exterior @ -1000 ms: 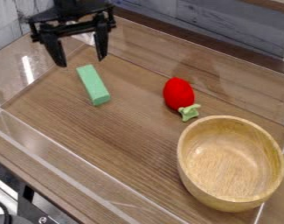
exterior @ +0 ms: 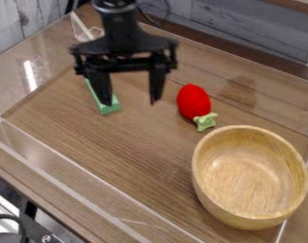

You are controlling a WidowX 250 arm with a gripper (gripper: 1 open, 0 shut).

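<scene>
The dark gripper [exterior: 126,76] hangs over the upper middle of the table, its two finger parts spread wide apart, open. A green block [exterior: 104,103] lies just behind its left finger, partly covered by it. A red object with a green leafy end [exterior: 194,101] lies to the right of the gripper. A wooden bowl [exterior: 248,177] stands at the lower right.
The wooden table [exterior: 105,171] has free room at the lower left and centre, and at the upper right. A dark cable lies at the lower left corner.
The gripper has come down and forward toward the viewer, now partly covering the green block. The red object and bowl are unchanged.
</scene>
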